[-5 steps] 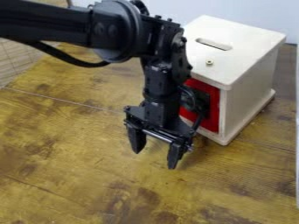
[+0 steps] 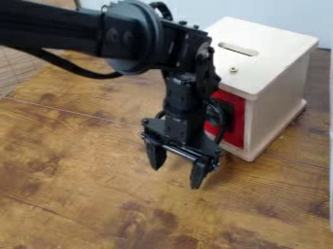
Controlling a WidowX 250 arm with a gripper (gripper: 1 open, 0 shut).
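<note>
My black gripper (image 2: 177,166) hangs low over the wooden floor, its two fingers apart with nothing visible between them. Just behind it stands a cream wooden box (image 2: 275,97) with a slot and a small knob on top and a red front panel (image 2: 237,132), which my arm and wrist partly hide.
Bare wooden floor (image 2: 92,195) fills the left and front of the view. A pale woven surface lies at the far left, a white wall behind the box, and a narrow white edge along the right.
My arm and gripper have shifted only slightly over the last second. The box stands where it was.
</note>
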